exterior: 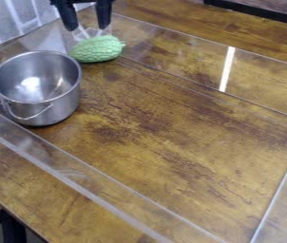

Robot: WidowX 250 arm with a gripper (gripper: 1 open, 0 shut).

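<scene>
My gripper (84,19) is at the top left, mostly cut off by the frame edge, with two dark fingers pointing down and apart, nothing visible between them. Below it a green bumpy vegetable, like a bitter melon (98,49), lies on the wooden surface. A steel pot (38,90) stands on the left, to the front-left of the melon, and appears empty.
The wooden table (184,142) is bare through the middle and right, with clear strips along it. A pale curtain-like material (7,19) is at the back left, and a dark edge runs at the top right.
</scene>
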